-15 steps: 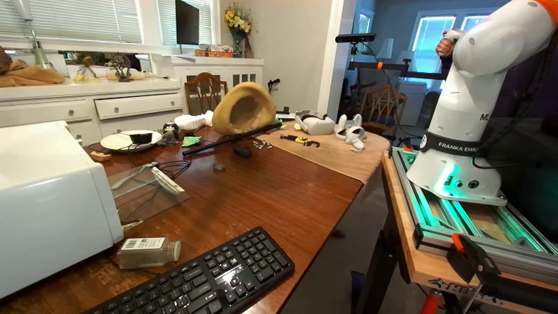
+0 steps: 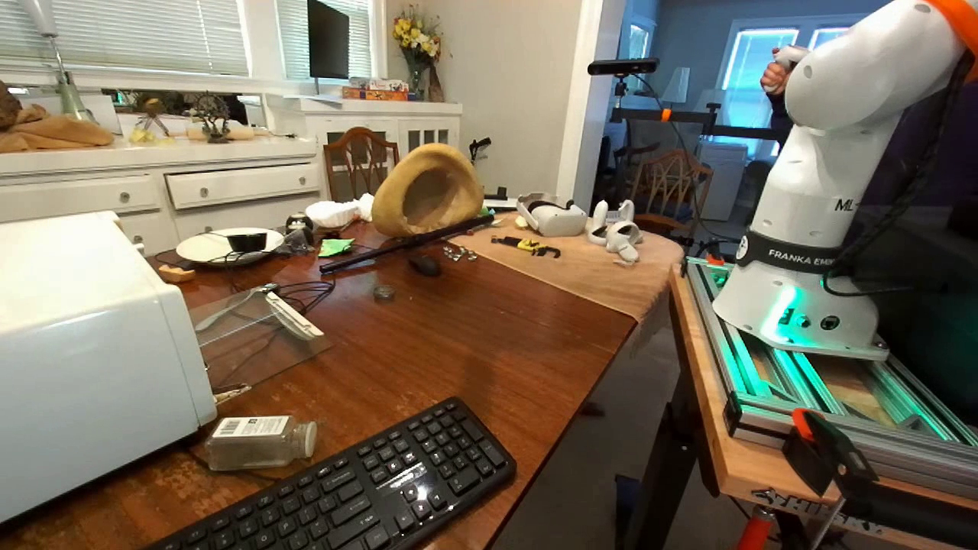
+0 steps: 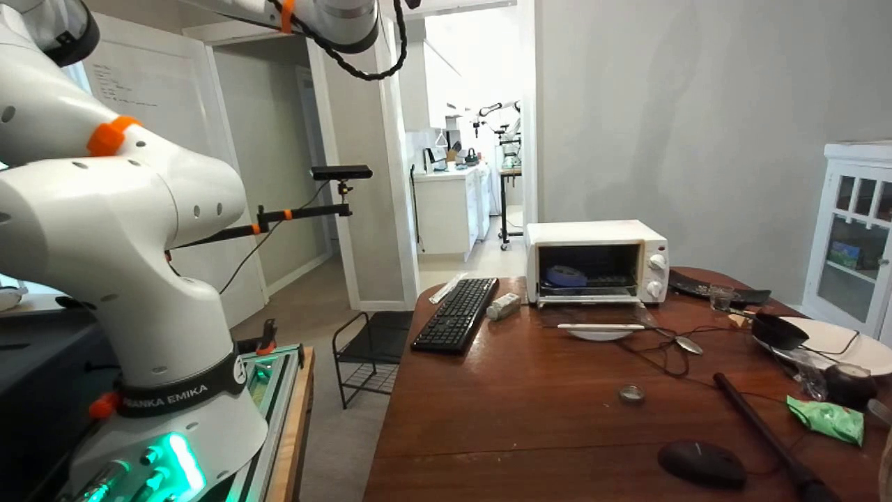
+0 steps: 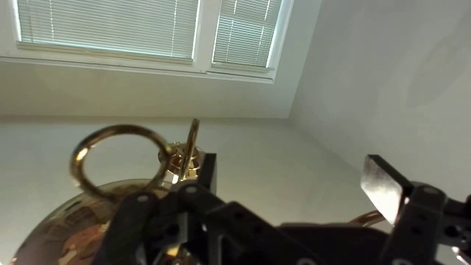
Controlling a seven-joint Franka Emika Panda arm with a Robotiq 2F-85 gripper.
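In the wrist view my gripper is open, its two fingers wide apart with only pale ceiling and wall between them. Left of it, close to the camera, is a shiny brass light fixture (image 4: 84, 225) with a ring (image 4: 121, 128) on top. Whether it touches the gripper I cannot tell. Both outside views cut off the gripper. On the table, the white toaster oven (image 3: 594, 230) has its glass door down, and a blue object (image 3: 566, 276) sits inside. A clear bottle (image 2: 261, 444) lies beside the black keyboard (image 2: 367, 486).
A white plate (image 2: 197, 249), green packet (image 2: 336, 247), straw hat (image 2: 385, 197), long black bar (image 2: 394, 246) and mouse (image 2: 424, 266) occupy the far side. A small round lid (image 3: 631, 393) lies near the table's middle; bare wood (image 3: 502, 418) surrounds it. A gap separates the table from the robot's bench (image 2: 697, 367).
The arm's upper part has swung slightly left in exterior view 1, and the hand behind it has shifted slightly. The things on the table have stayed put.
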